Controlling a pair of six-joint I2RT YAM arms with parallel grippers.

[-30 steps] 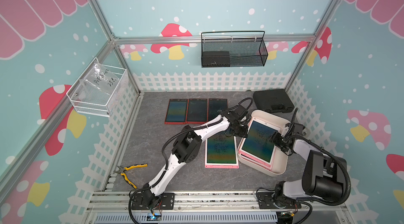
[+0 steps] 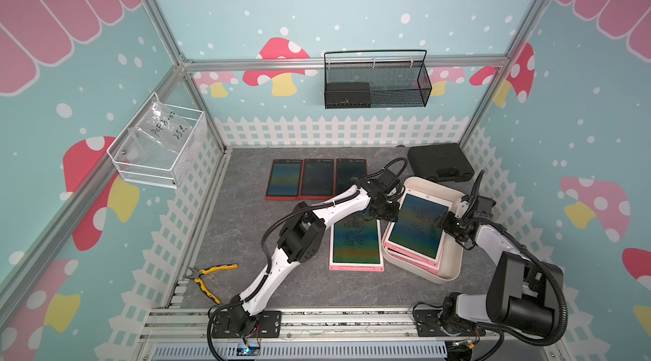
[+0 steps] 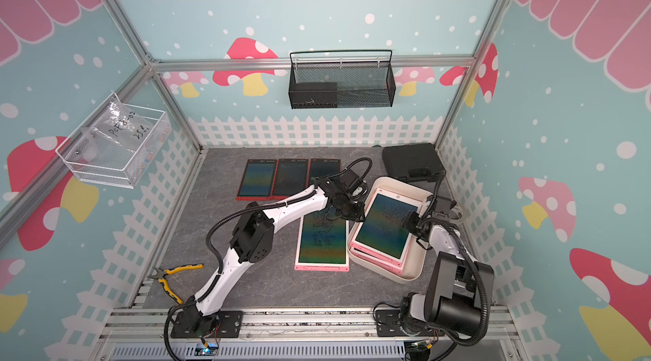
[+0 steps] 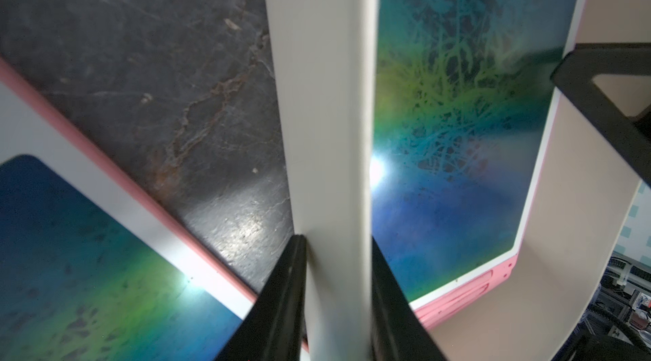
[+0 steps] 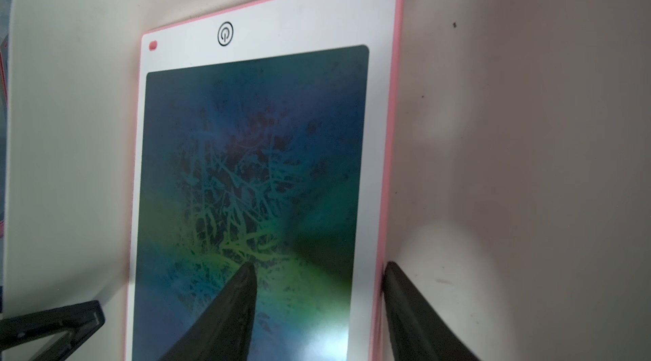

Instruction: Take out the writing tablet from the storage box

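The pink-edged white writing tablet (image 2: 419, 224) lies on top of at least one more pink-edged tablet inside the cream storage box (image 2: 449, 271). In the left wrist view, my left gripper straddles the box's left wall, part open, one finger on either side; whether the pads press on it is unclear. My right gripper stands open at the top tablet's right edge. One finger (image 5: 234, 306) is over the screen, while the other (image 5: 413, 313) is just outside the pink edge, very close to it.
Another pink-edged tablet (image 2: 356, 245) lies on the table left of the box. Several red-edged tablets (image 2: 317, 178) sit farther back. A black case (image 2: 440, 161) stands behind the box; yellow-handled pliers (image 2: 215, 268) lie at front left.
My right gripper and forearm have shifted slightly right. The top tablet has slid a little to the left in the box, showing more of the tablet beneath. The left arm looks nearly still.
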